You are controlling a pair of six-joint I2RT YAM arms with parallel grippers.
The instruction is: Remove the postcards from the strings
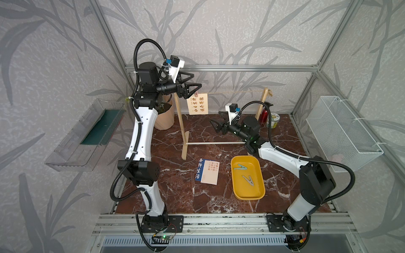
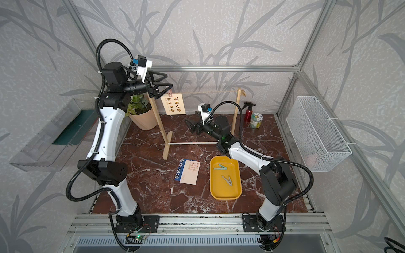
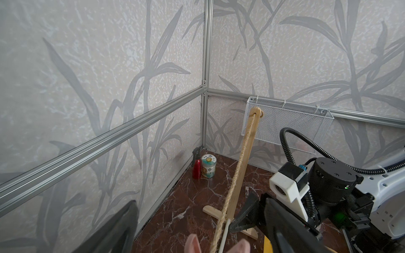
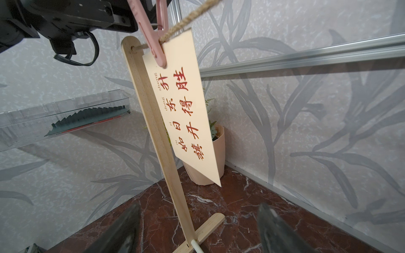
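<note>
A cream postcard with red writing (image 1: 197, 105) (image 4: 185, 118) hangs from the rope (image 3: 236, 177) near the left post, held by a pink clothespin (image 4: 154, 42). My left gripper (image 1: 194, 84) is raised just above that clothespin, fingers apart and empty. My right gripper (image 1: 216, 125) is open below and right of the hanging postcard, facing it; nothing is between its fingers. A blue-and-cream postcard (image 1: 206, 172) lies on the table, left of the yellow tray (image 2: 225, 193), which holds two clothespins (image 2: 227, 180).
The wooden frame posts (image 2: 158, 118) stand at the back. A potted plant (image 2: 143, 118) is at back left; a red spray bottle (image 2: 247, 116) and a can (image 2: 256, 121) at back right. Wire and clear baskets hang on the side walls.
</note>
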